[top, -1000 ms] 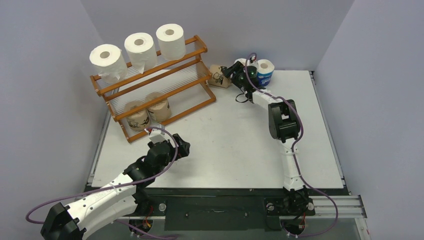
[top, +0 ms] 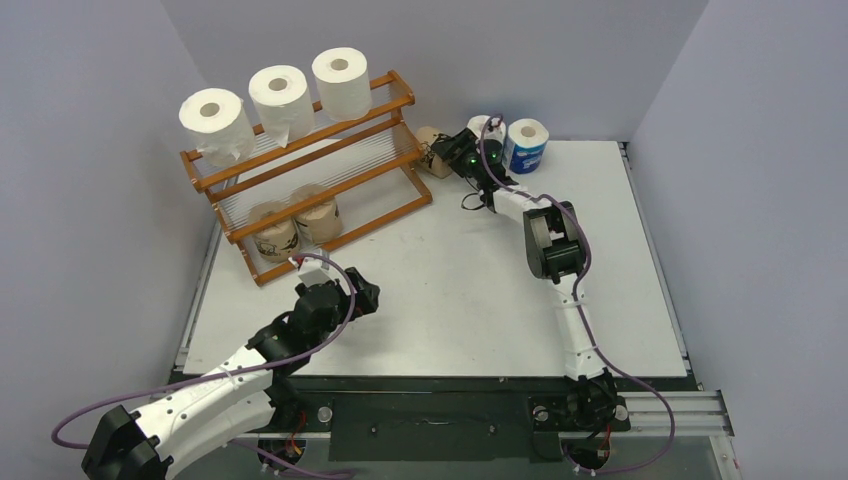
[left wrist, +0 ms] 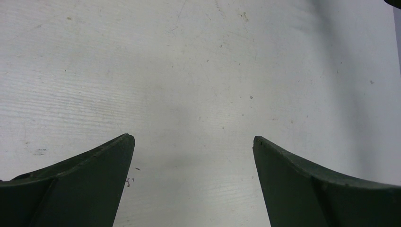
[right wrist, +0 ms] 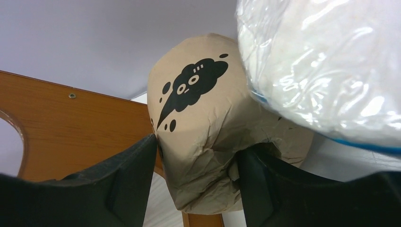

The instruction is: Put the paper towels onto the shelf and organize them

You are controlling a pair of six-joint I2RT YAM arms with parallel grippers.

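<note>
Three white rolls (top: 280, 105) stand on the wooden shelf's (top: 235, 235) top tier; two brown-wrapped rolls (top: 320, 220) sit on the lower tier. Right of the shelf, my right gripper (top: 455, 148) is at another brown-wrapped roll (right wrist: 198, 118), fingers on either side of its crumpled end; whether they grip it I cannot tell. A plastic-wrapped roll (right wrist: 321, 56) and a blue-labelled roll (top: 525, 147) stand beside it. My left gripper is open over bare table near the front left.
The table (top: 480, 310) is otherwise clear in the middle and right. Walls (top: 750, 240) enclose the back and sides; the shelf's wooden end panel (right wrist: 75, 123) is beside the brown roll.
My right gripper and arm have moved slightly left toward the shelf, and more of the rolls at back right shows. The left arm has not moved.
</note>
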